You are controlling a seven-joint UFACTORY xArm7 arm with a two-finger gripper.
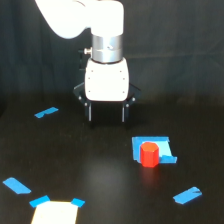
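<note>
Over the dark table, near the back and middle of the view, my gripper [107, 119] hangs pointing down. Its two dark fingers stand wide apart, and nothing shows between them. A small red block [149, 154] rests in front of it and to the right, on a square patch marked with blue tape [137, 142]. Clear space lies between the gripper and the block.
A pale, cream-coloured object [55, 213] with blue tape at its corners is cut off by the bottom left edge. Loose blue tape strips lie at left [17, 186], back left [46, 112] and lower right [187, 195]. The middle of the table is bare.
</note>
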